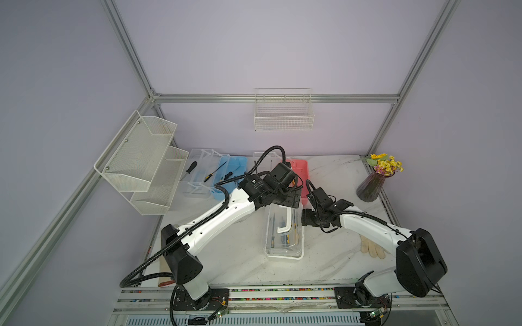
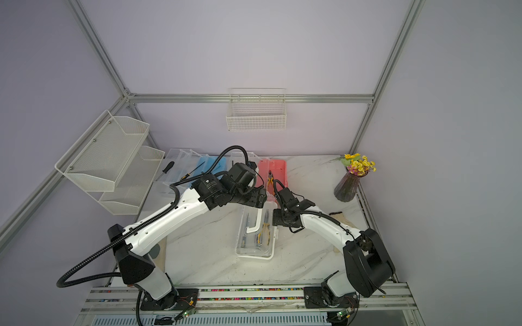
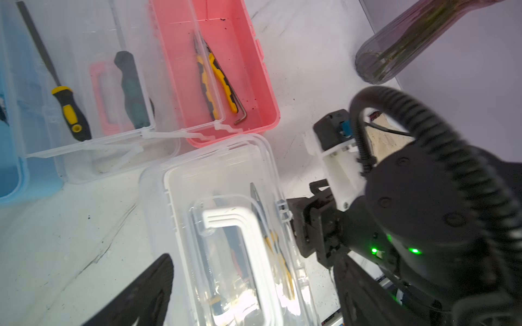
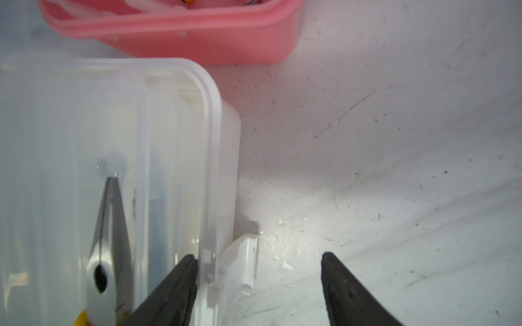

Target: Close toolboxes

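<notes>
A clear toolbox [image 1: 283, 245] with tools inside lies in the middle of the table, its translucent lid with white handle [image 3: 255, 260] lying over it. My left gripper hangs above it, open, with nothing seen between its fingers. My right gripper is open at the box's right side, its left finger by the rim and a clear latch flap. Behind stand an open blue toolbox [image 1: 235, 165] and an open pink toolbox [image 3: 244, 108], with screwdrivers and pliers in them and their clear lids.
A vase of flowers [image 1: 371, 184] stands at the back right. Gloves [image 1: 370, 247] lie at the right front. Wire baskets [image 1: 138, 157] hang on the left and back walls. The table's left middle is clear.
</notes>
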